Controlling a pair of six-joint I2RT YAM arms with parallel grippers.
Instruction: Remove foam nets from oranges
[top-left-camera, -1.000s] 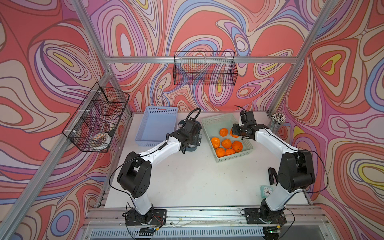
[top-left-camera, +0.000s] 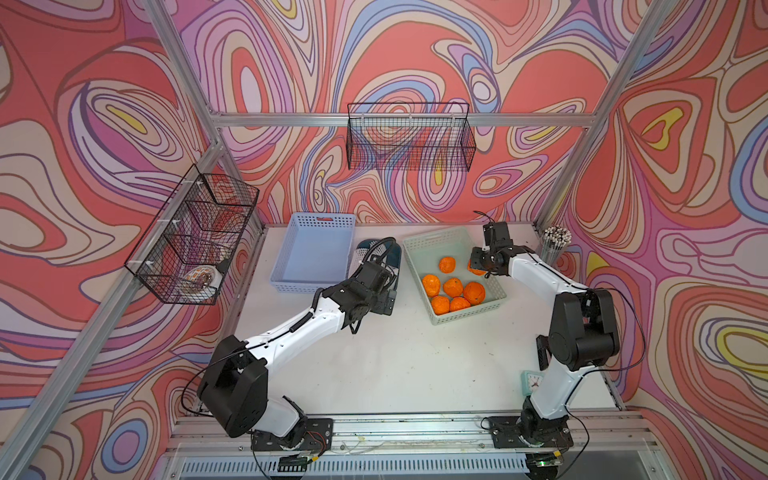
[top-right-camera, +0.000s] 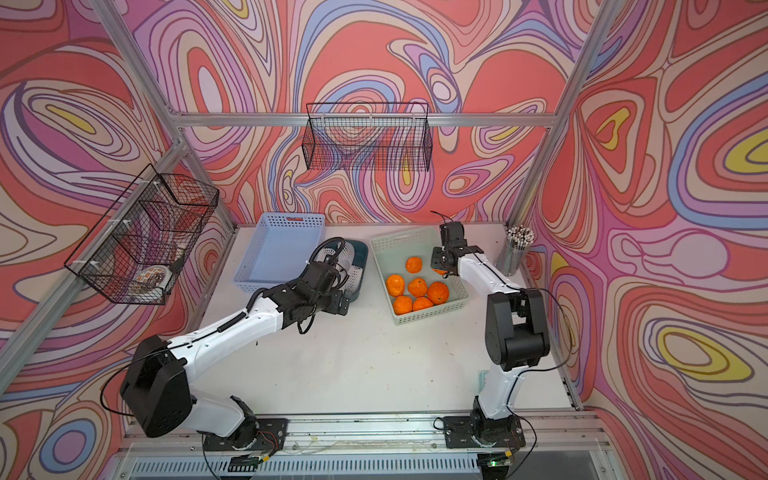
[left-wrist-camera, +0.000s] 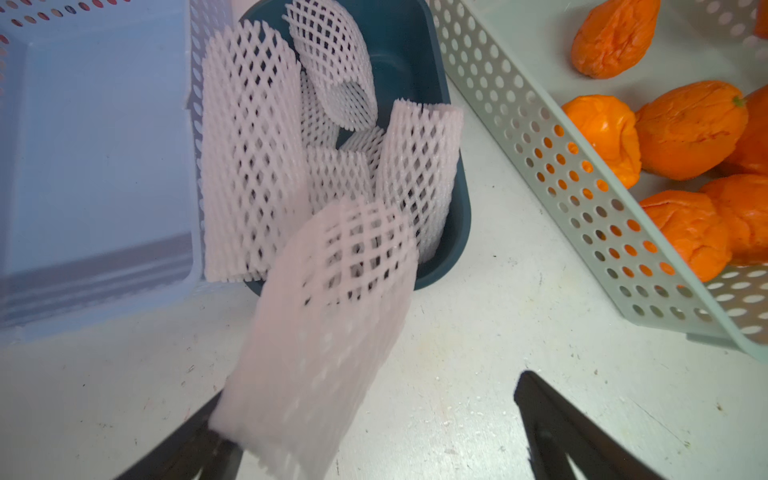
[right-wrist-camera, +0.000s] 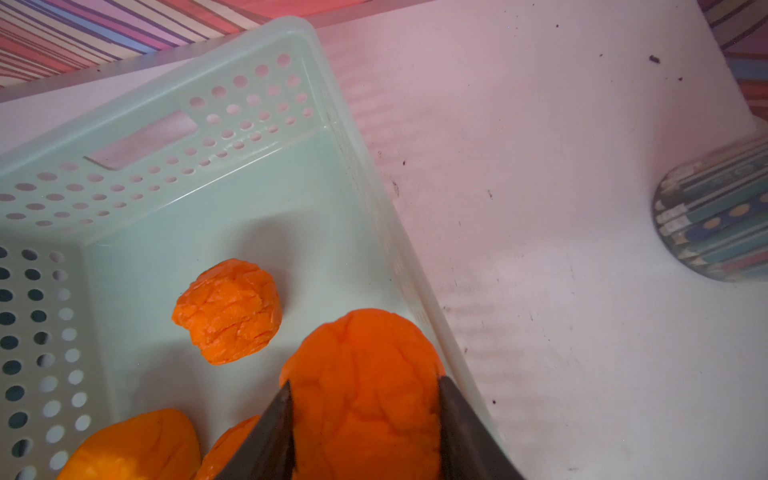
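Several bare oranges (right-wrist-camera: 232, 308) lie in the pale green basket (top-left-camera: 426, 237). Over its right side is my right gripper, one orange (right-wrist-camera: 364, 360) between its fingers; both lie close along its sides, and whether they press on it I cannot tell. My left gripper stands open in front of the dark teal bin (left-wrist-camera: 448, 264). A white foam net (left-wrist-camera: 328, 336) hangs from the left finger (left-wrist-camera: 192, 452), clear of the bin. More foam nets (left-wrist-camera: 252, 152) fill the bin.
An empty blue basket (top-left-camera: 320, 240) stands left of the bin. Right of the green basket is a clear cup of pencils (right-wrist-camera: 716, 212). A small clock (top-left-camera: 531, 382) lies at the front right. The front middle of the table is bare.
My left gripper has drawn back from over the bin, toward the front and left. The right gripper has shifted slightly right, the orange along with it.
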